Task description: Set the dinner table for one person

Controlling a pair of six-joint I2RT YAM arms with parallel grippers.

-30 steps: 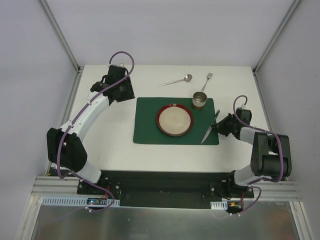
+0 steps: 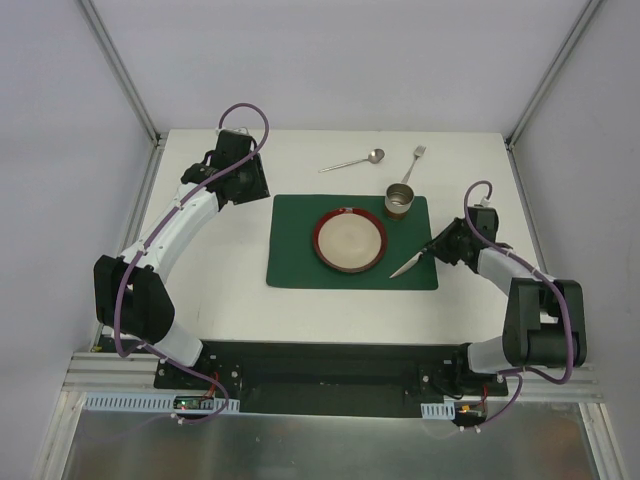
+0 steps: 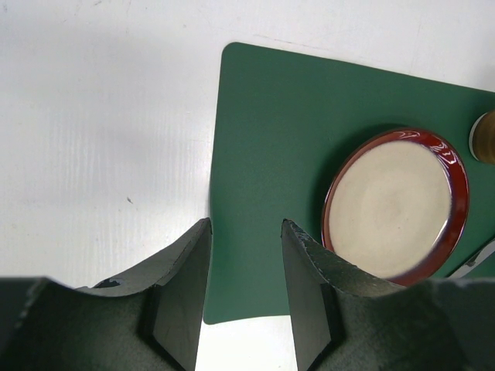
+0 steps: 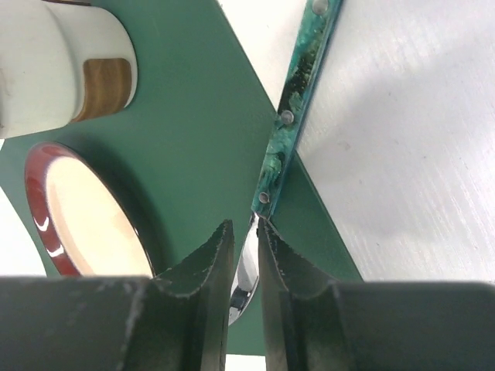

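Observation:
On the green placemat (image 2: 290, 272) rests a red-rimmed plate (image 2: 349, 240). The knife, with its silver blade (image 2: 408, 263), lies slanted over the mat's right part; its marbled green handle (image 4: 290, 116) crosses the mat's edge onto the bare table in the right wrist view. Right over the knife is my right gripper (image 2: 440, 250), its fingers a narrow gap apart (image 4: 246, 222). The blade shows in that gap, and whether the fingers touch it is unclear. Left of the mat, above the table, my left gripper (image 2: 262, 192) is open and empty. A cup (image 2: 398, 200) sits at the mat's back right.
Behind the mat lie a spoon (image 2: 375, 156) and a fork (image 2: 417, 155), the fork's handle end meeting the cup. Bare white table (image 2: 240, 310) runs along the front and left of the mat.
The knife has turned, its blade tip swinging left towards the plate and its handle swinging right. My right gripper has shifted slightly at the mat's right edge. The left arm is still.

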